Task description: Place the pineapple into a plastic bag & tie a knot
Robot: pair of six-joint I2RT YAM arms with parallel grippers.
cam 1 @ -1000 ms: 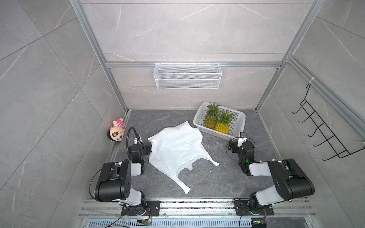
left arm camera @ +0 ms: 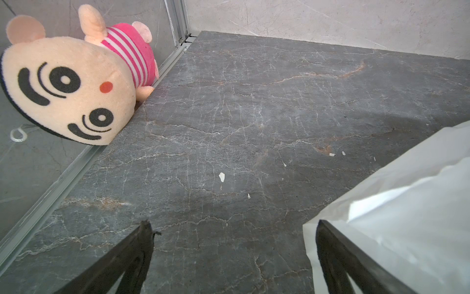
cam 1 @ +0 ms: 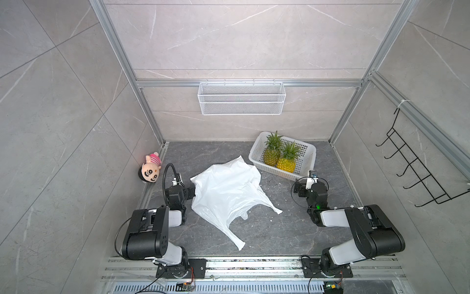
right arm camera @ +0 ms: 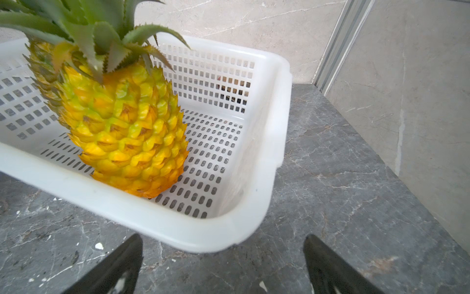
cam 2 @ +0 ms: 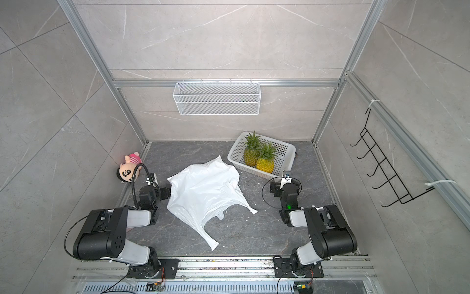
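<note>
A white plastic bag (cam 1: 226,191) lies spread on the dark table, its two handles pointing toward the front edge. Two pineapples stand in the white basket (right arm camera: 266,186) at the back right: a yellow pineapple (cam 1: 287,164) in front and a greener pineapple (cam 1: 270,155) behind it. My left gripper is open beside the bag's left edge, bare table between its fingers. In the right wrist view my right gripper stands open in front of the basket's near right corner, holding nothing.
A plush doll (left arm camera: 73,88) leans on the left wall beside my left arm. A wire rack (cam 1: 241,99) hangs on the back wall and black hooks (cam 1: 413,164) on the right wall. Clear table lies between the bag and my right arm.
</note>
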